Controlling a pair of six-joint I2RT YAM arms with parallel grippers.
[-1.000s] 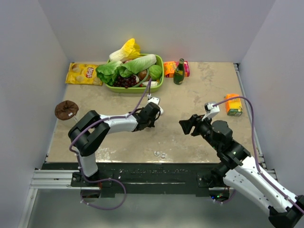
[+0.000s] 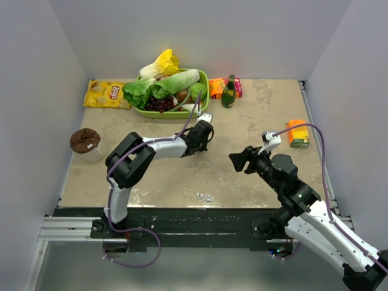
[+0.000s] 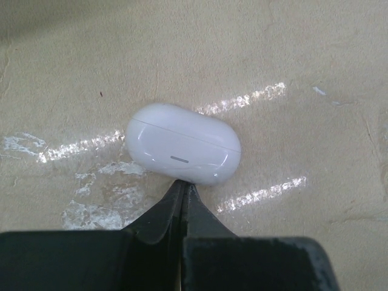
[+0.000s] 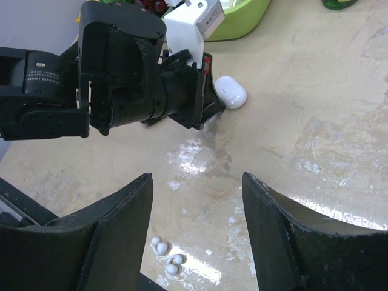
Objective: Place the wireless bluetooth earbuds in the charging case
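Observation:
The white charging case (image 3: 183,143) lies closed on the table, seam and small slot showing in the left wrist view. My left gripper is shut, its tips over the case's near edge with nothing visible between them; whether they touch it is unclear. The top view hides the case behind that arm, while the right wrist view shows the case (image 4: 231,92) beside the left gripper. White earbuds (image 2: 200,196) lie near the table's front edge; in the right wrist view the earbuds (image 4: 174,263) sit at lower left. Empty and open, my right gripper (image 2: 236,163) hangs over the right half.
Behind the left gripper stands a green basket (image 2: 205,103) of vegetables. A bottle (image 2: 228,93) and snack packs are at the back, a yellow-orange box (image 2: 298,134) at right, a brown-topped container (image 2: 86,143) at left. The table's middle front is mostly bare.
My left arm has moved rightward and slightly toward the back, now covering the case in the top view. The right arm and the earbuds look unmoved.

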